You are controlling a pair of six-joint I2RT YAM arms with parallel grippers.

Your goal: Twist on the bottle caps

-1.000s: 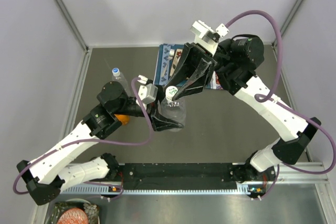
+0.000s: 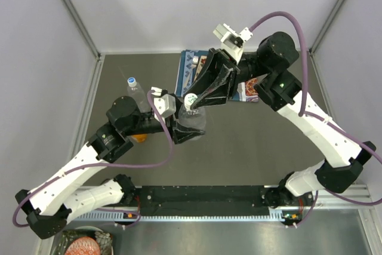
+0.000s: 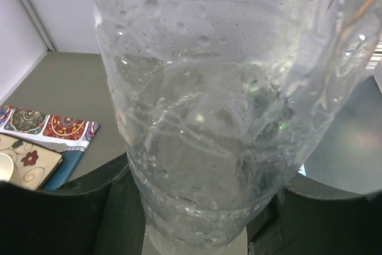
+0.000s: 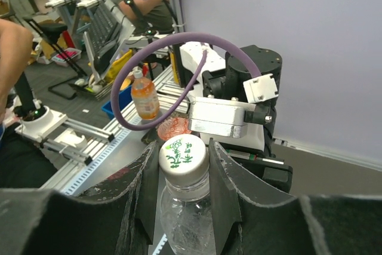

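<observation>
A clear plastic bottle [image 2: 194, 122] hangs above the table in my left gripper, which is shut round its body; the bottle fills much of the left wrist view. A white cap with green print [image 4: 183, 158] sits at the bottle's top, between the fingertips of my right gripper, shut on it. Whether the cap is threaded down cannot be told. Another clear bottle with a blue cap [image 2: 135, 92] stands at the left of the table, partly behind my left arm, with something orange [image 2: 140, 138] near it.
Folded patterned cloths [image 2: 185, 71] with a fork lie at the back middle of the table [image 2: 250, 147]. The front middle and right of the surface are clear. A bowl or tray [image 2: 82, 246] sits beyond the front left edge.
Both grippers, with the bottle and cap between them, have moved slightly left and toward the back in the top view. The right arm's wrist has turned a little.
</observation>
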